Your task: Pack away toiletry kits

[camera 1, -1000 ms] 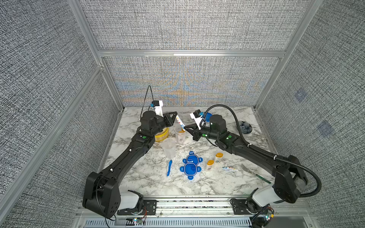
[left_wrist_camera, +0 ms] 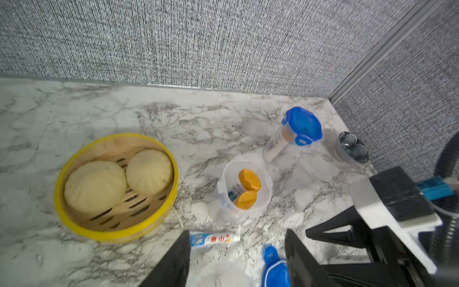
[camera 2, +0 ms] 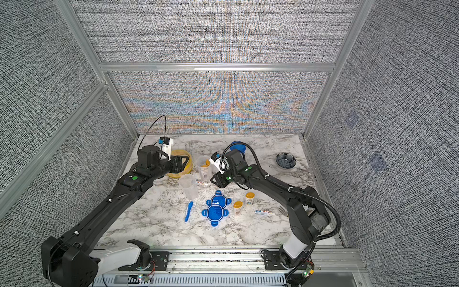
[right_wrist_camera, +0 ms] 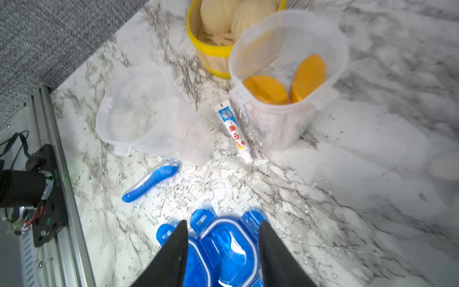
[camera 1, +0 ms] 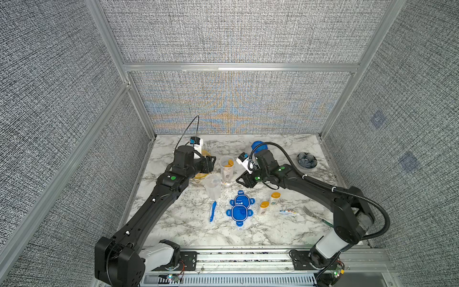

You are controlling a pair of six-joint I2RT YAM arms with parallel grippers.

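Observation:
My left gripper (camera 1: 210,165) hangs open and empty beside the yellow steamer (left_wrist_camera: 67,210). My right gripper stands open and empty above two blue lids (right_wrist_camera: 229,248). A clear cup (right_wrist_camera: 282,129) holds orange-capped bottles. A second clear container (right_wrist_camera: 186,129) stands to its front left, with a toothpaste tube (right_wrist_camera: 232,126) lying on the table between them. A blue brush (right_wrist_camera: 153,184) lies in front. Two more orange-capped bottles (camera 2: 237,207) (camera 2: 249,198) and another tube (camera 2: 263,212) are at front right.
A blue-lidded tall container (left_wrist_camera: 301,124) stands at the back. A dark bowl (camera 2: 286,160) is at back right, a fork (camera 1: 313,213) at front right. The back left of the table (left_wrist_camera: 33,114) holds the yellow steamer with two buns.
Both grippers have moved lower and apart. The toothpaste tube that was raised between them now lies on the table in front of the cup.

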